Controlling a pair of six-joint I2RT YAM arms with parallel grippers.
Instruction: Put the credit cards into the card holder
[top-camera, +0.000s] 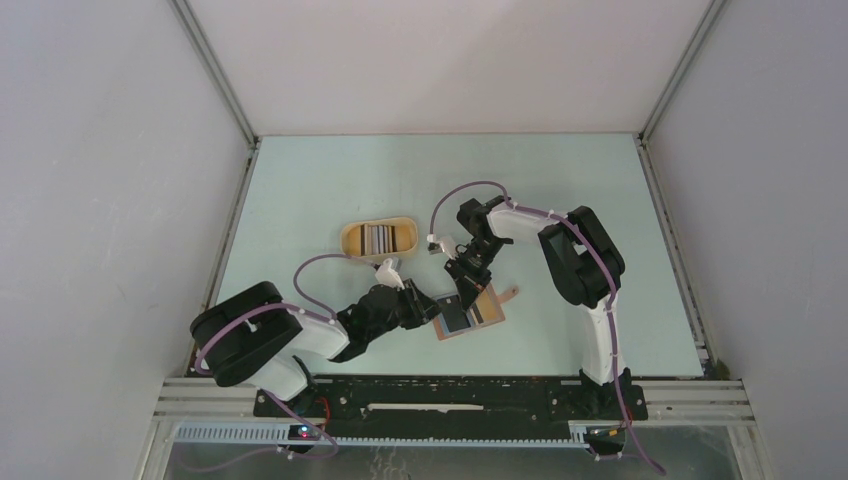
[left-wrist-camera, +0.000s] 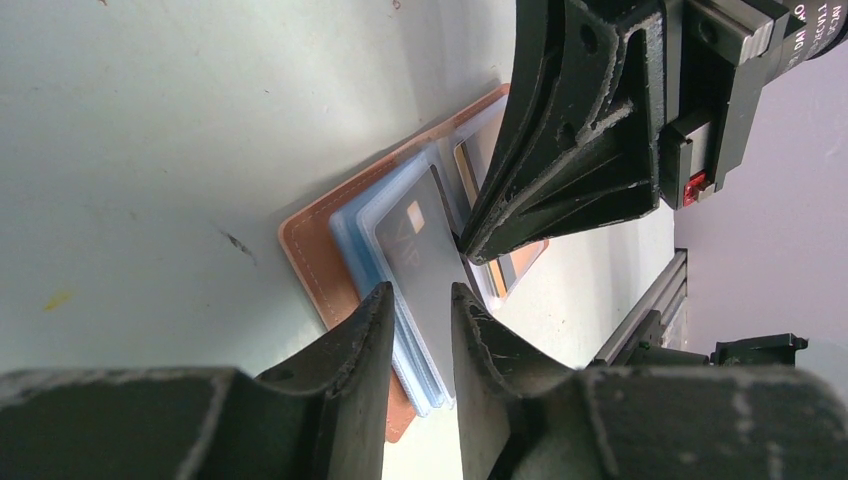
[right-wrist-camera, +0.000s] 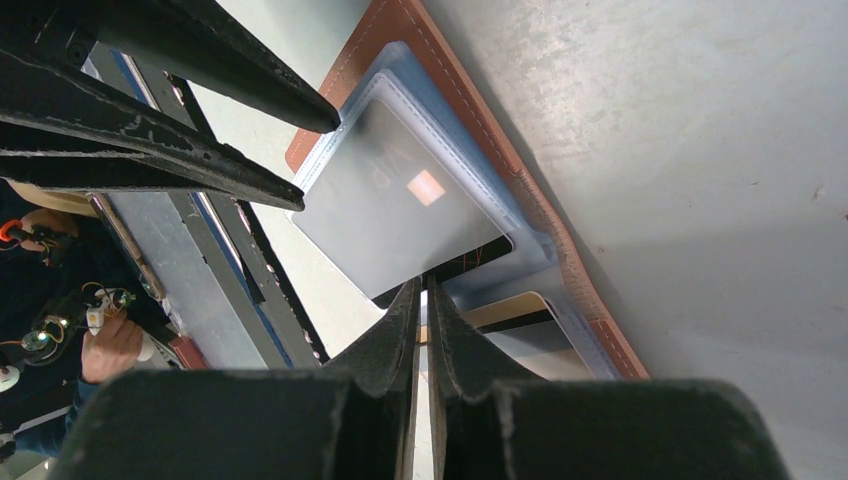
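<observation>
The open brown card holder (left-wrist-camera: 310, 240) lies flat on the table, with clear sleeves. A black card (right-wrist-camera: 472, 260) sits mostly inside the sleeve (right-wrist-camera: 400, 190), with one dark edge sticking out. My right gripper is at that edge, shut on the black card, though the fingertips hide the exact contact. At the sleeve's other side, my left gripper stands part open over the holder, its fingers (left-wrist-camera: 375, 325) apart and empty. In the top view, several more cards (top-camera: 378, 239) stand in a tan tray (top-camera: 347, 240).
Another sleeve (right-wrist-camera: 550, 350) of the holder, near the right gripper, contains a card with a gold and black edge. Both arms meet closely over the holder, leaving little room between them. The table's back and right side are bare.
</observation>
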